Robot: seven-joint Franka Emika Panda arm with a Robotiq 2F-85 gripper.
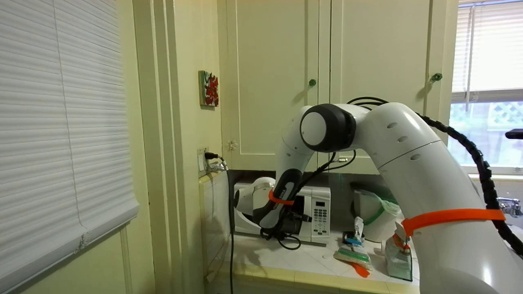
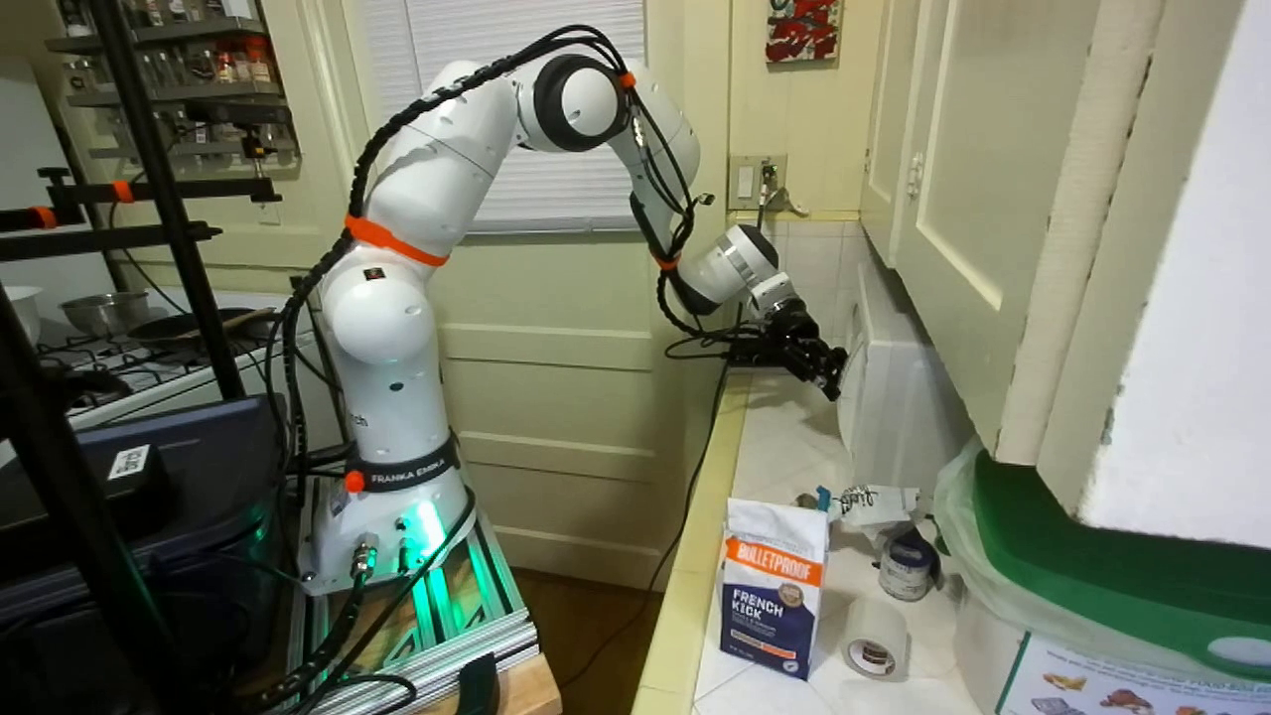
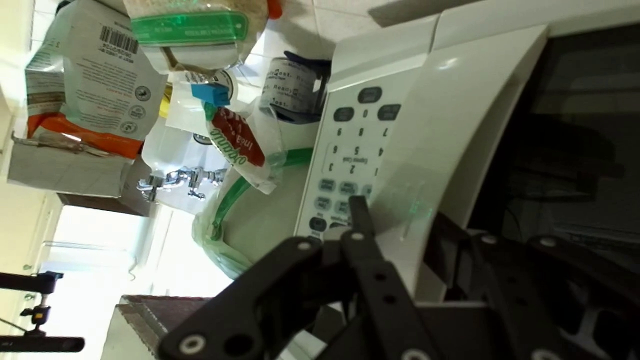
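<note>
The white microwave [image 1: 321,215] stands against the back of the counter, its keypad [image 3: 354,138] and dark door window [image 3: 576,120] seen close up in the wrist view. My gripper is shut on the pale door handle [image 3: 414,198], one finger on the keypad side and the other on the window side. From the side, the gripper [image 2: 834,379] reaches the microwave front. The arm hides much of the door in exterior view 1, and I cannot tell whether the door is slightly ajar.
A coffee bag [image 2: 772,590] and two tape rolls, one in a blue dispenser, crowd the counter right of the microwave, near a lined bin [image 2: 1072,596]. Cabinets [image 1: 274,78] hang above. Bare counter [image 1: 264,255] lies before the microwave.
</note>
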